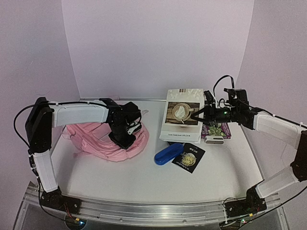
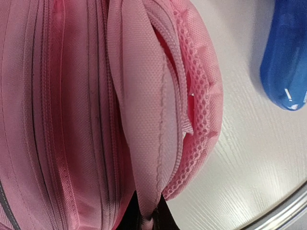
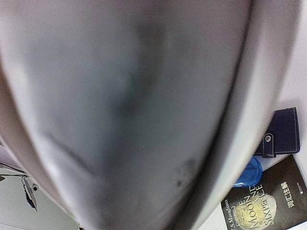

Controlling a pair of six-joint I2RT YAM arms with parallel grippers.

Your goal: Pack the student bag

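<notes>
The pink bag lies slumped on the left of the table, its zipped edges and mesh pocket close up in the left wrist view. My left gripper is shut on a fold of the pink bag at its right side. A white book-like item with a coffee-cup picture is held raised by my right gripper at its right edge. Its blurred pale surface fills most of the right wrist view and hides the right fingertips. A blue case overlaps a black book on the table.
To the right of the raised item lie a purple-and-green book and a small white object. A dark blue snap-strap notebook shows beside the blue case in the right wrist view. The front of the table is bare.
</notes>
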